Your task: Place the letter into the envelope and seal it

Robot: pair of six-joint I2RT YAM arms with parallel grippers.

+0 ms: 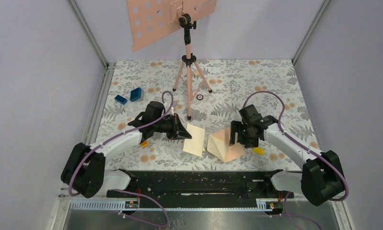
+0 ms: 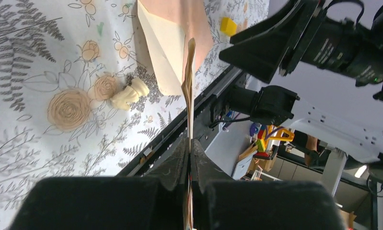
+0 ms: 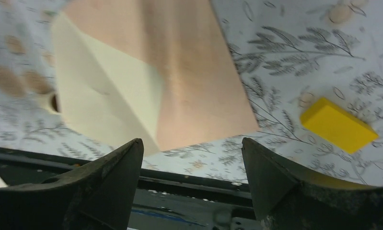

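Note:
The cream letter [image 1: 193, 140] hangs from my left gripper [image 1: 182, 134], which is shut on it; in the left wrist view it shows nearly edge-on. The peach envelope [image 1: 230, 152] lies to its right on the floral mat, its cream flap [image 3: 93, 86] opened out. My right gripper is over the envelope's right part, fingers apart with nothing seen between them.
A yellow block [image 3: 338, 125] lies right of the envelope, and a small cream object [image 2: 129, 96] lies left of it. Blue containers [image 1: 136, 94], a black ring [image 1: 199, 97] and a tripod [image 1: 189, 72] stand or lie farther back.

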